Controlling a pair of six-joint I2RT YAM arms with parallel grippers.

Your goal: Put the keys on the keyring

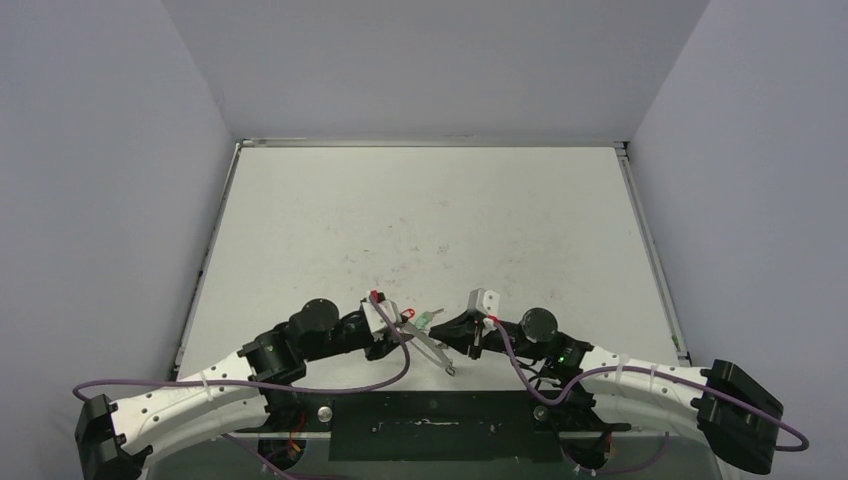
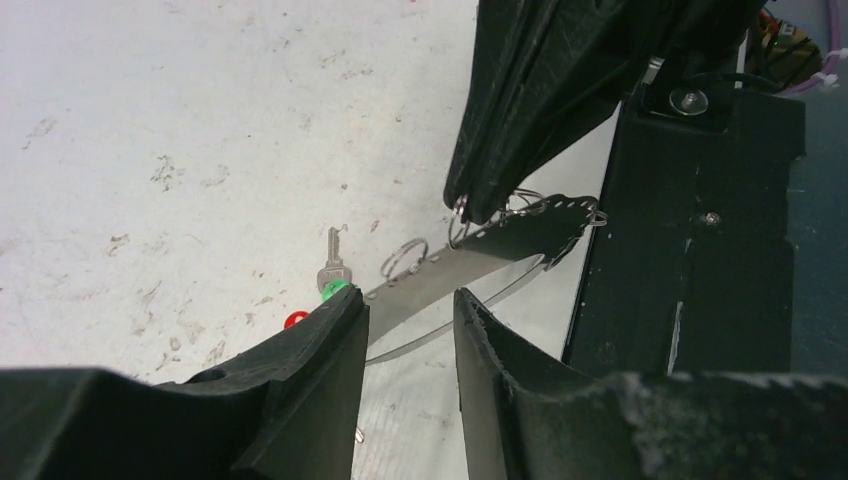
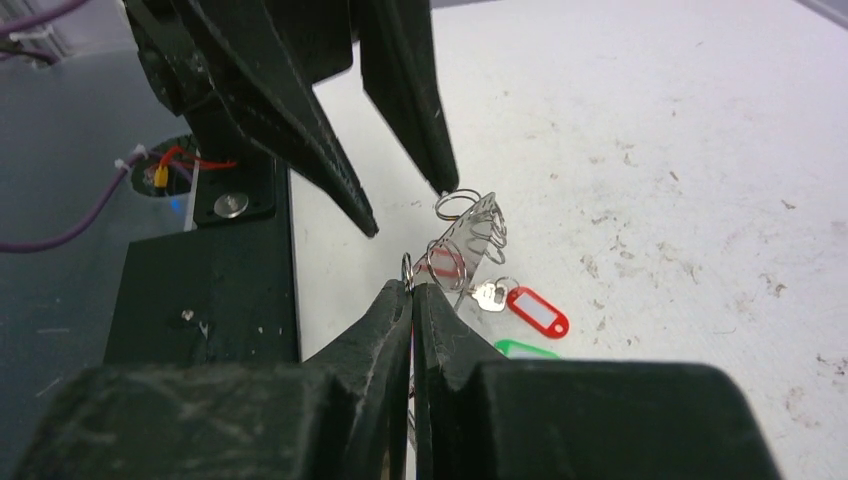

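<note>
A curved metal strip [image 2: 440,275] with holes and several wire rings [image 2: 405,258] along its edge stands between the grippers. My right gripper is shut on one thin ring [image 3: 407,270], which stands up from its fingertips. Spread fingers with nothing between them mark my left gripper as open, apart from the strip's rings. In the right wrist view, a key [image 3: 490,295] with a red tag [image 3: 538,312] lies on the table, near a green tag [image 3: 525,350]. A silver key [image 2: 334,265] sits by the green tag in the left wrist view.
The white table [image 1: 430,210] behind the arms is clear. A dark panel [image 1: 445,425] runs along the front edge. Both grippers are close together near that edge, with the strip between them.
</note>
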